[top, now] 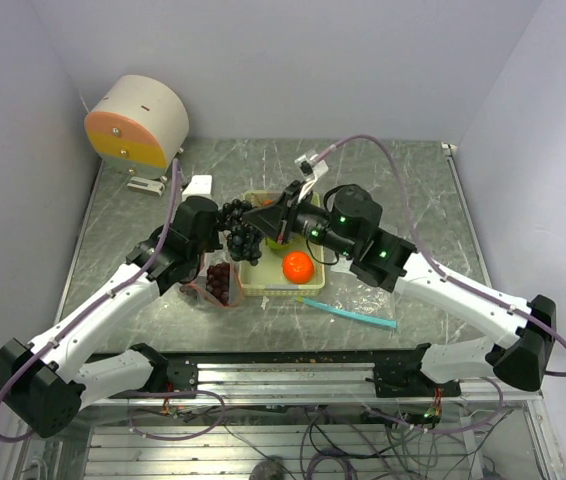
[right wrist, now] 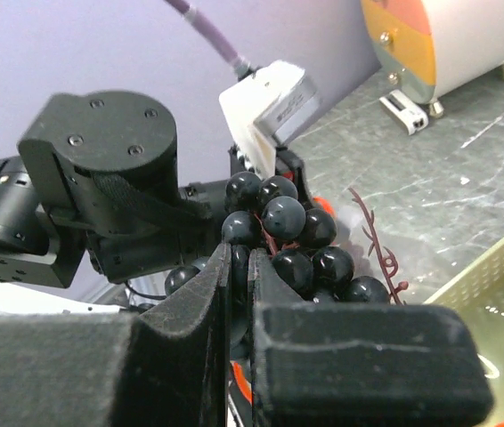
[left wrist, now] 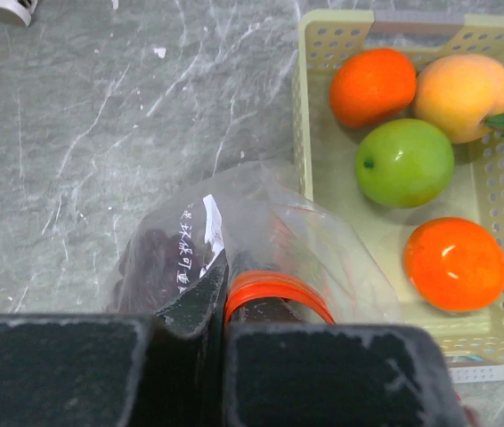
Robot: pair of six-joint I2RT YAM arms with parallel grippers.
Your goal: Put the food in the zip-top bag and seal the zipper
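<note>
A clear zip top bag with an orange-red zipper [left wrist: 274,283] is gripped at its mouth by my left gripper. Dark red grapes [top: 220,282] are inside that bag, beside the basket's left wall. My right gripper is shut on a bunch of black grapes [right wrist: 301,245], held up near the left gripper [top: 219,235]. From above, the black grapes [top: 244,240] hang between the two grippers, over the basket's left edge and close to the bag mouth. My right gripper's fingers hide part of the bunch.
The pale green basket [left wrist: 303,133] holds two orange fruits [left wrist: 455,264], a green apple [left wrist: 403,163] and a peach [left wrist: 466,96]. A second, flat clear bag with a blue zipper [top: 348,314] lies right of it. A white and orange drum-shaped box [top: 138,125] stands at the back left.
</note>
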